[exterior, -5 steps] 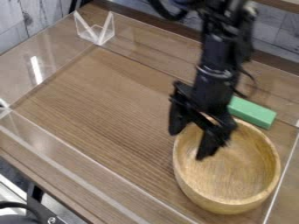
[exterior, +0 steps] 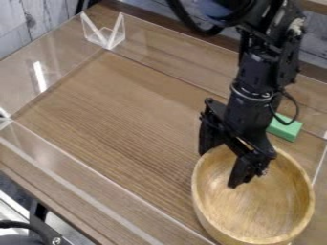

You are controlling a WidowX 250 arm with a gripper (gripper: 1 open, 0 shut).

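Note:
My black gripper point(exterior: 225, 159) reaches down over the back rim of a round wooden bowl point(exterior: 253, 209). Its fingers hang at the bowl's back left edge, over the inside. Whether anything is between them, or whether they are open or shut, is too dark to tell. The bowl's visible bottom is bare.
A green object point(exterior: 284, 128) lies behind the bowl at the right, partly hidden by the arm. A clear plastic stand point(exterior: 105, 29) is at the back left. The wooden tabletop point(exterior: 102, 115) is free on the left.
Since a second ago my arm has moved right and toward the front, now covering part of the green object. It has moved only a little over the last second.

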